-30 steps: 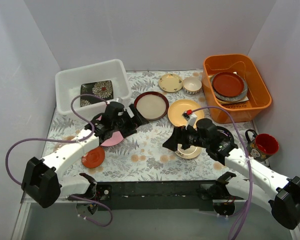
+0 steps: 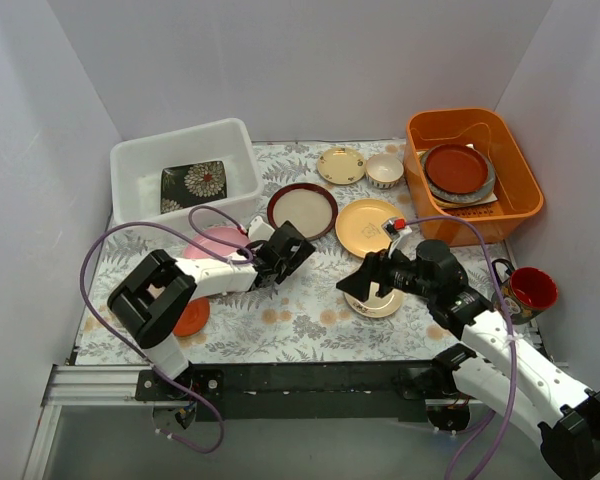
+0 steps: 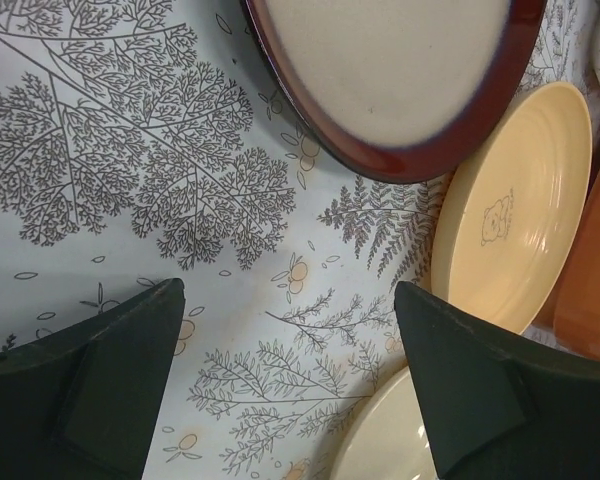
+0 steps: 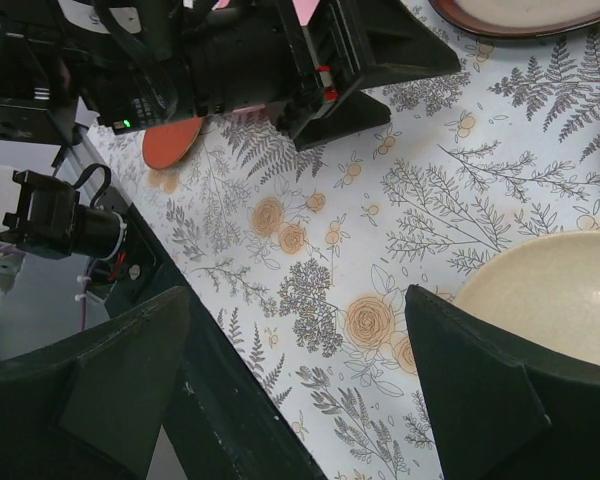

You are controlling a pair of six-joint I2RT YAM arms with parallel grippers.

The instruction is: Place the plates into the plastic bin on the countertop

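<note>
Both grippers are open and empty. My left gripper (image 2: 302, 250) hovers over the patterned cloth, just below the brown-rimmed plate (image 2: 303, 211); in the left wrist view that plate (image 3: 390, 70) lies beyond the fingertips. My right gripper (image 2: 348, 292) is beside a small cream plate (image 2: 378, 305), which the arm partly covers. A yellow plate (image 2: 363, 228) lies between the arms, a small floral plate (image 2: 341, 166) at the back. A pink plate (image 2: 217, 240) is partly hidden under the left arm, with an orange plate (image 2: 191, 317) nearer the front. The white bin (image 2: 130, 205) holds a dark square flowered plate (image 2: 192, 186).
At the right, an orange bin (image 2: 530, 190) contains a stack topped by a red-brown plate (image 2: 456, 169). A small bowl (image 2: 385, 171) stands beside it at the back. A red-and-black mug (image 2: 530, 291) sits at the right edge. The cloth's front middle is clear.
My right gripper has shifted slightly right.
</note>
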